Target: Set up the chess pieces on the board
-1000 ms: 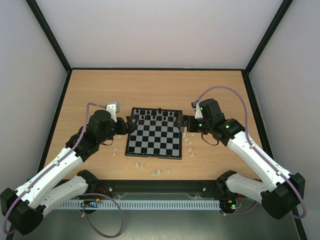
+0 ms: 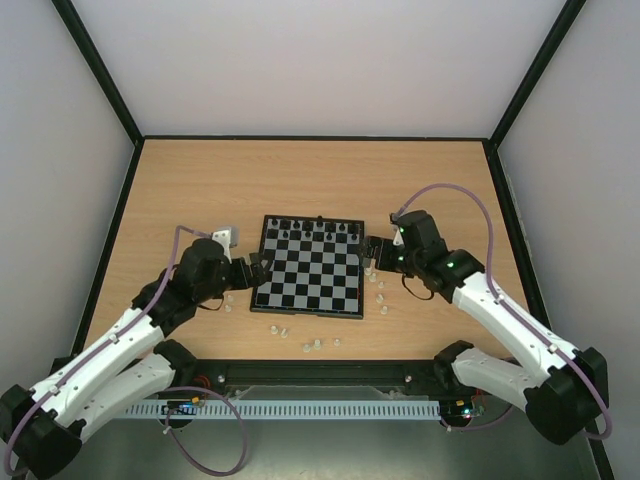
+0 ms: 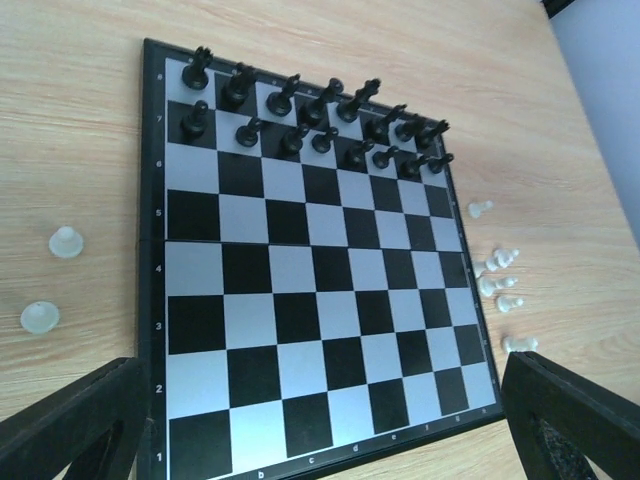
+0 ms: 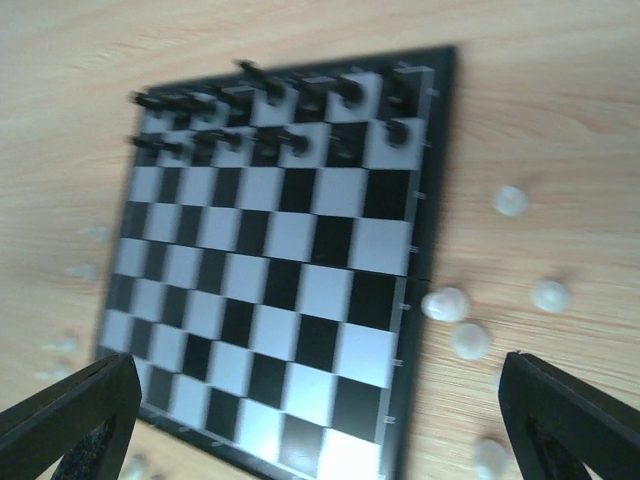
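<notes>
The chessboard [image 2: 308, 275] lies mid-table, black pieces [image 3: 195, 75] standing in two rows along its far edge; its near half is bare. White pieces lie loose on the wood beside and in front of it, such as a white pawn [image 3: 66, 241] at the left and a white piece [image 4: 445, 304] at the right edge. My left gripper [image 2: 262, 270] hangs over the board's left edge, open and empty. My right gripper [image 2: 368, 250] hangs over its right edge, also open and empty.
Bare tabletop [image 2: 310, 175] stretches behind the board. Walls and a dark frame enclose the table. Several white pieces lie along the front edge.
Both arms have shifted slightly over the last second, the left one a little lower and the right one a little outward in the top view. Board and pieces look unchanged.
</notes>
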